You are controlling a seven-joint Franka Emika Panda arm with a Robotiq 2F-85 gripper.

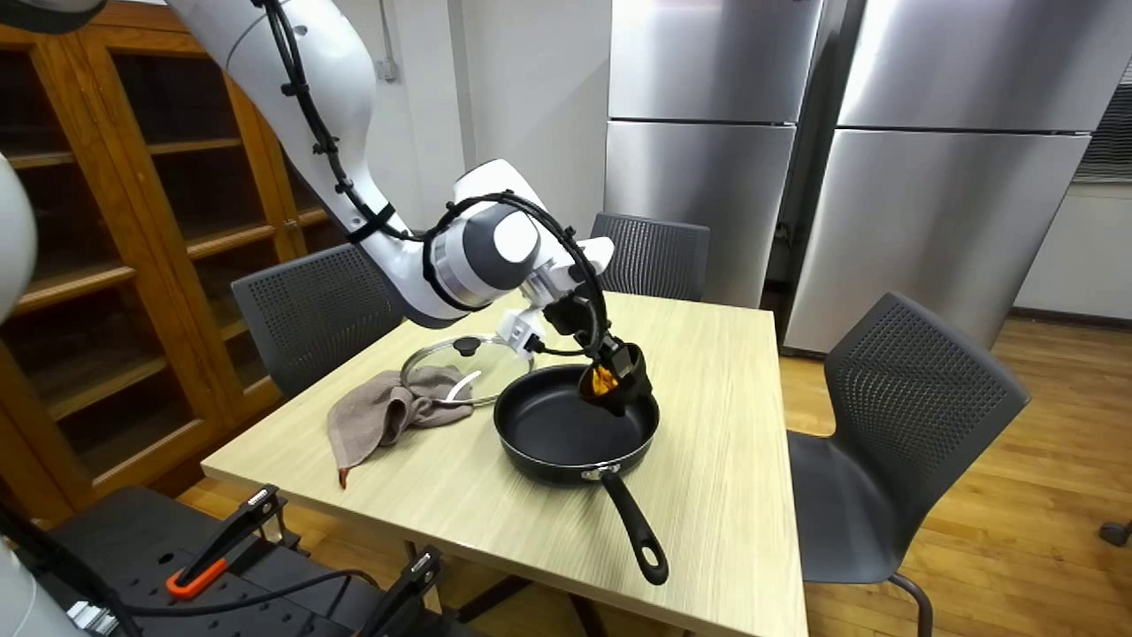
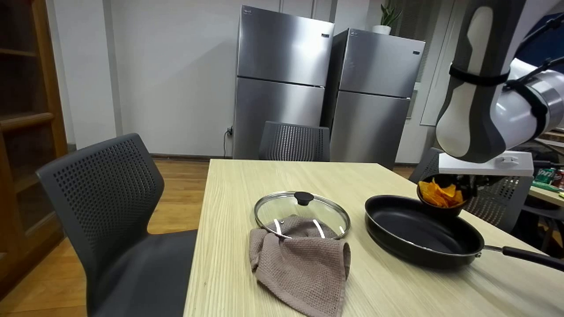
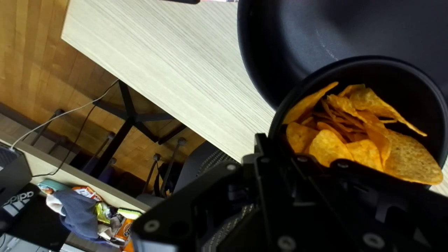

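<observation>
A black bowl [image 3: 434,105] with orange chips [image 3: 352,130] in it is tilted over the far right rim of a black frying pan [image 1: 562,419]. My gripper [image 1: 626,372] is shut on the bowl's side; in the wrist view the dark fingers cover the bowl's near edge. The chips lie inside the bowl, and the visible part of the pan's floor is bare. In the second exterior view the bowl's opening, full of chips [image 2: 439,194], faces toward the camera above the pan [image 2: 423,232].
A glass lid [image 1: 470,366] with a black knob rests partly on a crumpled brown towel [image 1: 387,414], left of the pan. The pan's handle [image 1: 634,531] points to the table's front edge. Bare table [image 1: 722,456] lies to the right, with chairs around.
</observation>
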